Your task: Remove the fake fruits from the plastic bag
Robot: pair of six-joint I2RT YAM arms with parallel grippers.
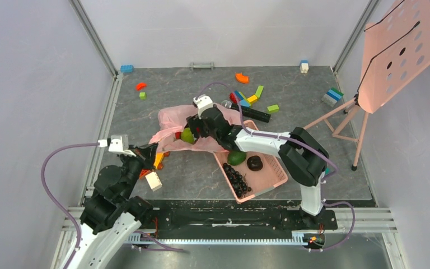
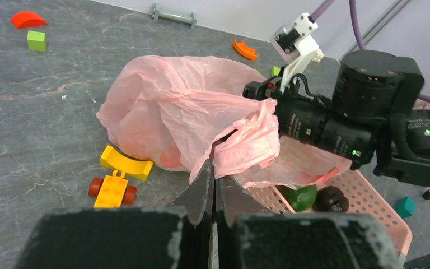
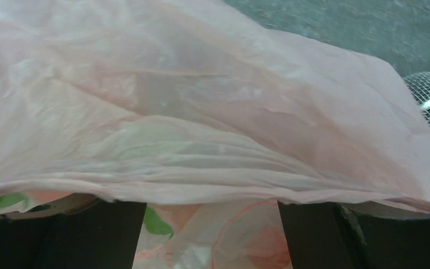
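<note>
The pink plastic bag (image 1: 174, 116) lies on the table, its mouth toward the right arm. On its near-left edge my left gripper is shut, holding a bunched fold of the plastic. My right gripper (image 1: 195, 128) reaches into the bag's mouth, fingers (image 3: 101, 232) spread apart and partly under the bag's film. A green fruit (image 1: 187, 135) shows inside the bag beside the right gripper, with a bit of red (image 1: 178, 135) to its left. In the right wrist view no fruit can be made out clearly between the fingers; the lower part is cut off.
A pink basket (image 1: 280, 178) holds a green avocado-like fruit (image 1: 236, 157), a dark round fruit (image 1: 255, 163) and black grapes (image 1: 236, 180). Behind the bag lie a microphone (image 1: 255, 113) and several toy blocks. Yellow blocks (image 2: 126, 163) sit beside the bag.
</note>
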